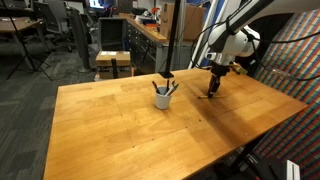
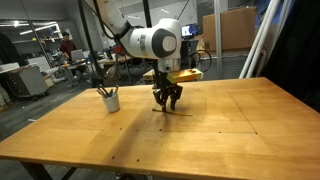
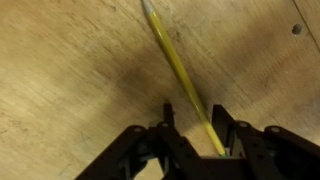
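A thin yellow stick point(image 3: 180, 72), like a pencil or pen with a pale tip, lies flat on the wooden table. It runs slantwise through the wrist view and passes between the fingers of my gripper. The fingers stand part open, with gaps of bare wood showing beside the stick. In exterior view 2, the gripper point(image 2: 167, 106) is low over the table, at the stick point(image 2: 179, 113). Exterior view 1 has the gripper point(image 1: 212, 90) at the table's right side. Whether either finger touches the stick cannot be told.
A white cup point(image 1: 162, 100) holding several pens or tools stands upright near the table's middle, well away from the gripper. Wide bare table point(image 1: 110, 115) lies to the left of the cup. A small dark hole point(image 3: 297, 29) shows in the tabletop.
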